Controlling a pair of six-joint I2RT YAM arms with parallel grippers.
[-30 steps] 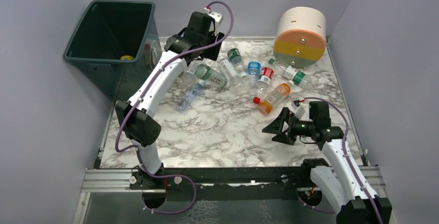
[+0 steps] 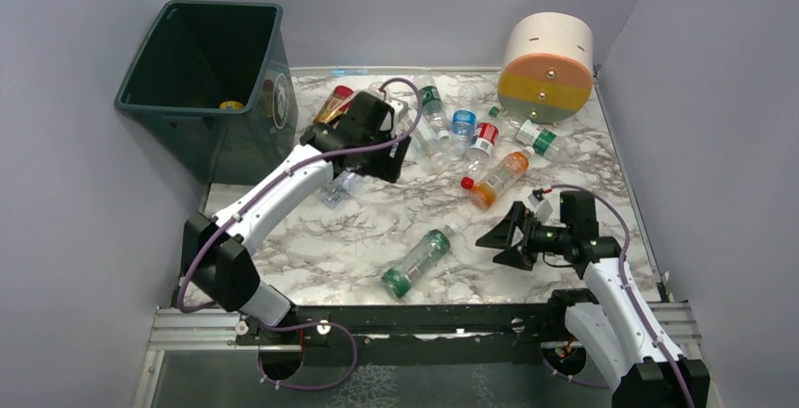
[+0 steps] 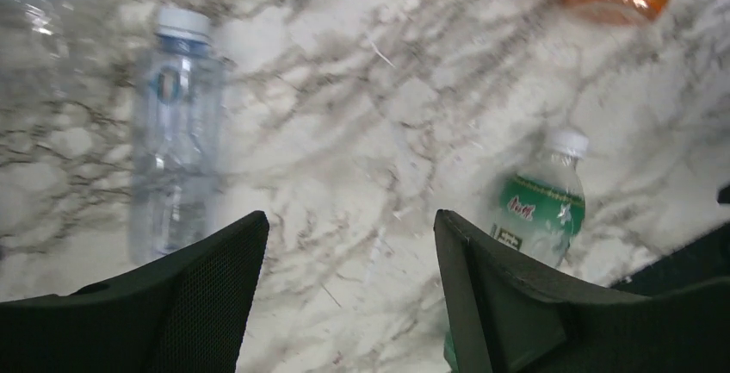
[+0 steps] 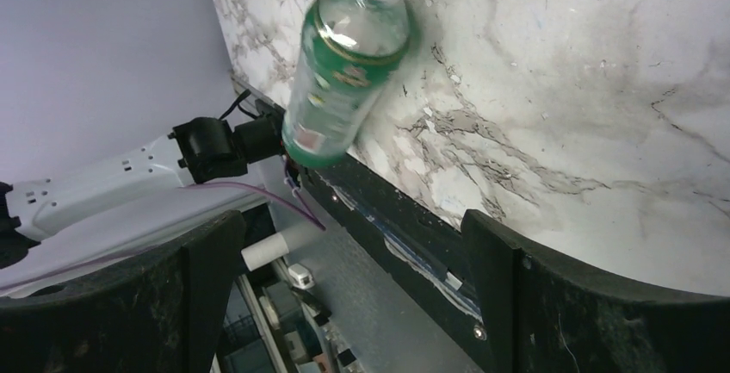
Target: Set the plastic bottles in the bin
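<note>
A green-label bottle (image 2: 415, 262) lies apart near the table's front, also in the left wrist view (image 3: 534, 209) and right wrist view (image 4: 344, 71). My left gripper hangs over the table, open, with nothing between its fingers; a clear blue-tinted bottle (image 3: 176, 140) lies below it. My right gripper (image 2: 504, 237) stands open to the right of the green-label bottle. An orange bottle (image 2: 499, 179), a red-label bottle (image 2: 483, 140) and several others lie in a group at the back. The dark green bin (image 2: 203, 135) stands at the back left.
A white cylinder with an orange and yellow face (image 2: 546, 59) stands at the back right. Walls enclose the table on the back and sides. The front left of the marble table (image 2: 292, 257) is fairly clear, beside my left arm.
The green-label bottle has moved from the back group toward the table's front. My left arm has swung down and toward the front. The right arm has hardly moved.
</note>
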